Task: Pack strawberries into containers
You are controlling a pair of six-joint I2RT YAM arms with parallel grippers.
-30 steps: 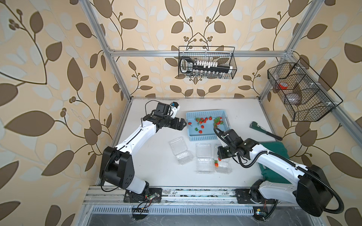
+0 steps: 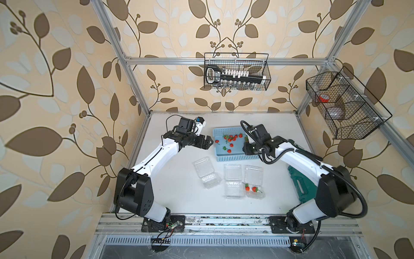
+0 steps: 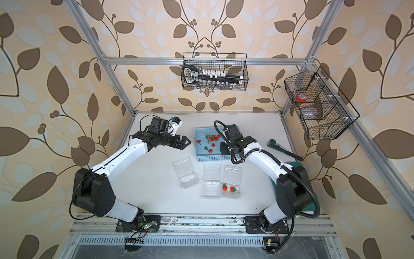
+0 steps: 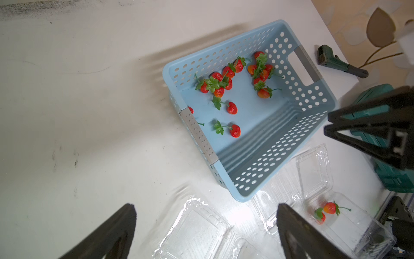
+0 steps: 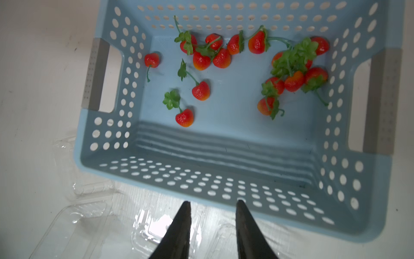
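Note:
Several strawberries with green stems, one of them a single strawberry (image 5: 184,117), lie on the floor of a blue perforated basket (image 2: 236,158). Three clear hinged containers stand open in front of it. The right container (image 2: 255,195) holds two strawberries (image 4: 330,207); the middle container (image 2: 234,190) and the left container (image 2: 211,179) look empty. My right gripper is open above the basket's near right part, nothing between its fingers. Left of the basket, my left gripper hangs open and empty. From the top left view, the right arm hides the basket's right end.
A dark green tool (image 3: 282,149) lies at the right of the table. Near the right arm's base is a green case (image 4: 399,177). White table shows bare at the left and behind the basket.
My right arm has gone from the right container up and back to the basket. Two strawberries now show in that container, one having been at the gripper before. The left arm stayed still.

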